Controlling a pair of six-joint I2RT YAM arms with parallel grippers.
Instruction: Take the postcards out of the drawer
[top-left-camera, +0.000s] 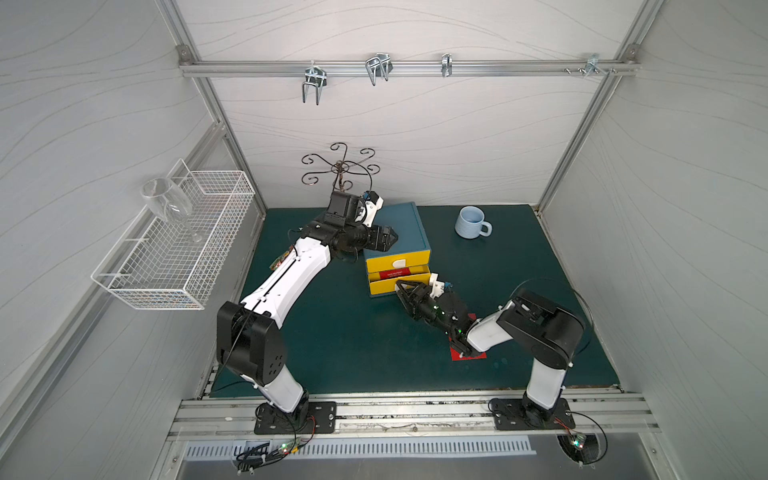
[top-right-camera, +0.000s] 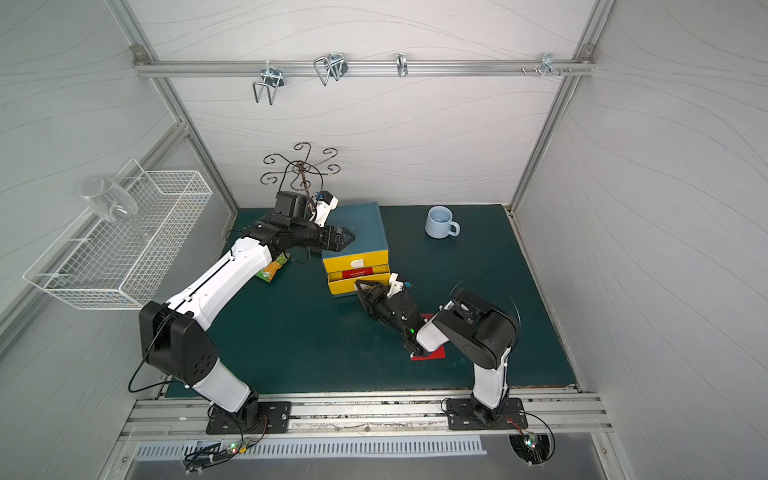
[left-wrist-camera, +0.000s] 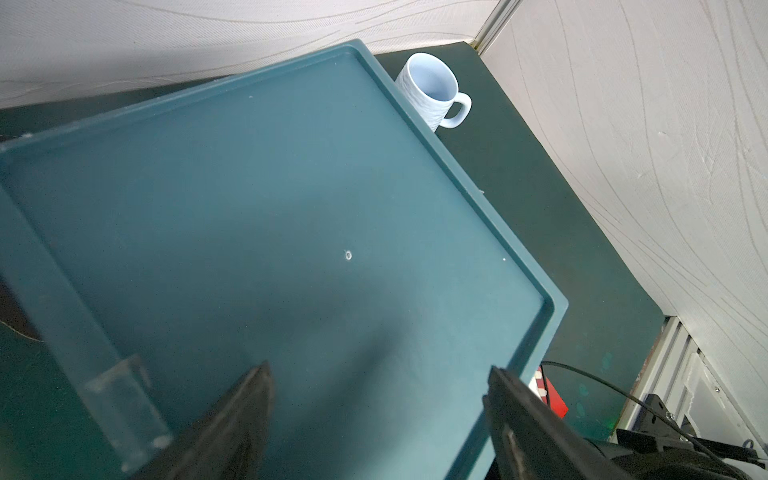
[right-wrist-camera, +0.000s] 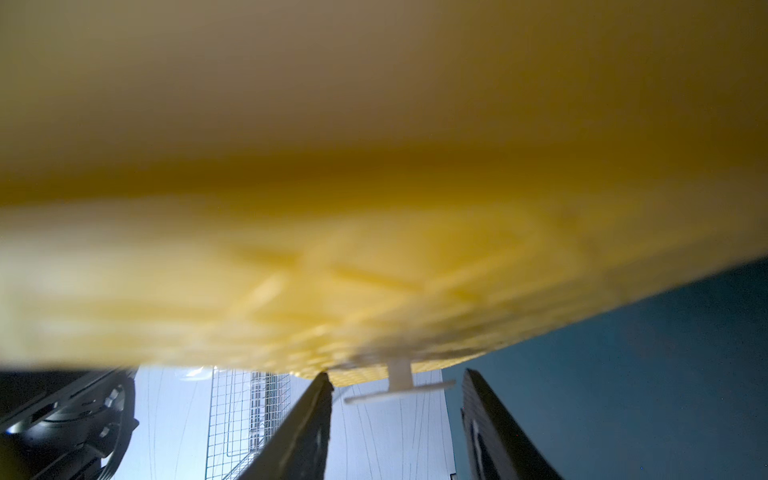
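A blue-topped cabinet (top-left-camera: 400, 224) with two yellow drawers stands mid-table. The lower drawer (top-right-camera: 340, 285) is slightly out, red postcards (top-left-camera: 394, 273) showing inside. My left gripper (top-left-camera: 382, 238) hangs over the cabinet top, open and empty, as the left wrist view confirms. My right gripper is part open at the lower drawer's front, its fingers either side of the drawer's white handle (right-wrist-camera: 400, 376), seen in the right wrist view. A red card (top-right-camera: 432, 352) lies on the table, partly hidden under the right arm.
A mug (top-left-camera: 469, 221) stands behind right of the cabinet. A wire basket (top-left-camera: 200, 264) with a glass is on the left wall; a black wire stand rises behind the left arm. The front-left table is clear.
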